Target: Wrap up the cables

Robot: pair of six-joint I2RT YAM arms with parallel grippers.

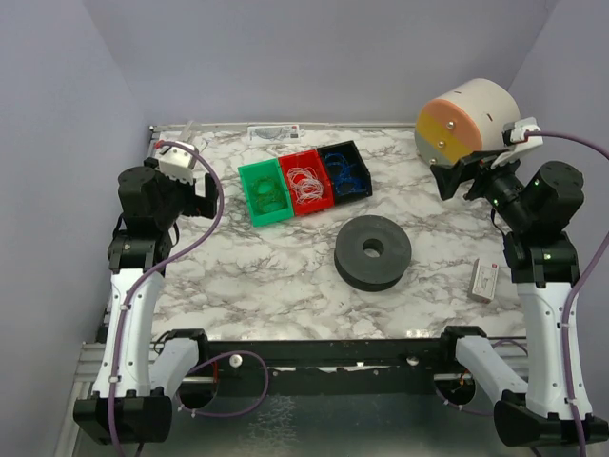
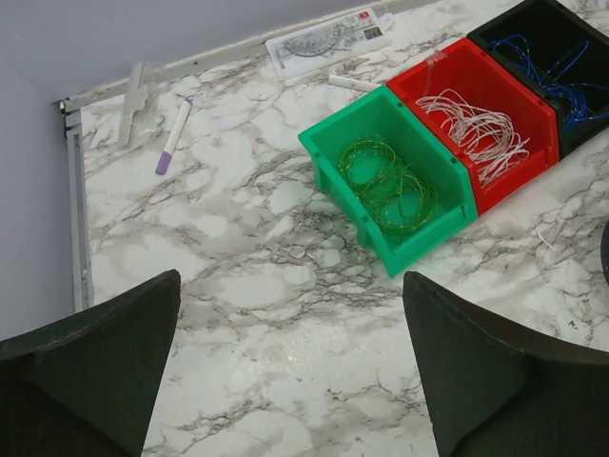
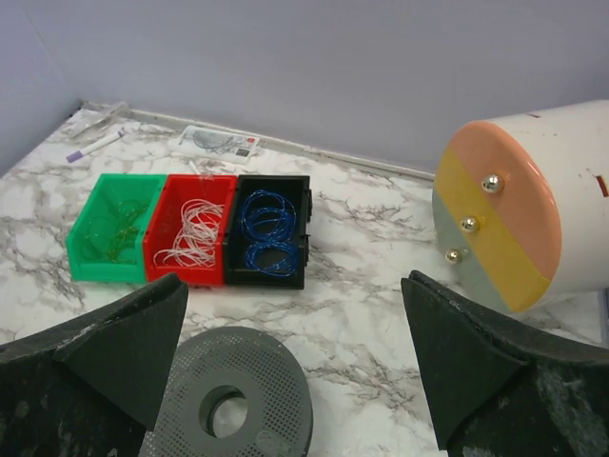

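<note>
Three joined bins stand at the back middle: a green bin holding green cable, a red bin with white cable, and a black bin with blue cable. A dark round spool-like disc lies right of middle. My left gripper hangs open at the left, apart from the bins, with nothing between its fingers. My right gripper is open at the right, also empty, apart from the bins and disc.
A large cylinder with a coloured face and metal knobs stands back right. A small pale box lies at the right. A marker and a card lie at the back left. The front left is clear.
</note>
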